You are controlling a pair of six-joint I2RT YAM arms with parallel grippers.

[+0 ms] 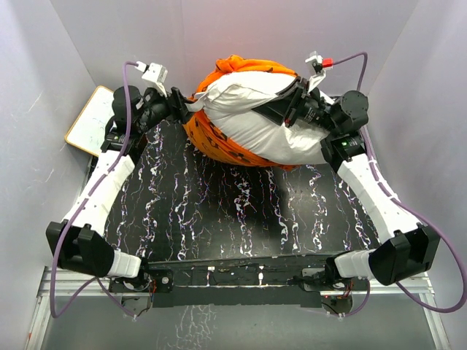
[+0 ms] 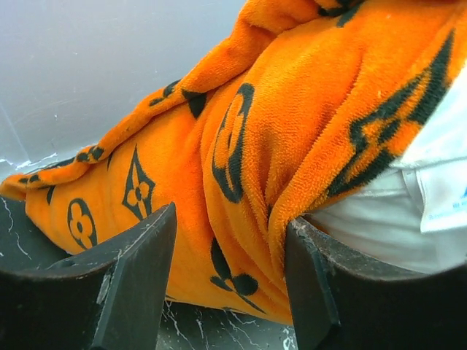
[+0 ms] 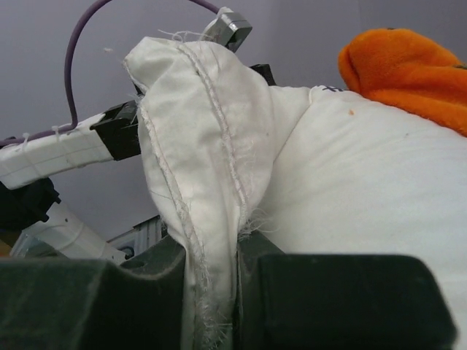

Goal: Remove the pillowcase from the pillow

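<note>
The orange pillowcase with black pattern wraps around the back, left and front of the white pillow. My left gripper is at the pillowcase's left edge; in the left wrist view its fingers stand apart at a fold of orange cloth, with some gap between them. My right gripper is on the pillow's right part, shut on a bunched piece of white seamed fabric, as the right wrist view shows.
A white board with a yellow edge lies at the back left. The dark marbled table is clear in front. Walls close in on both sides and behind.
</note>
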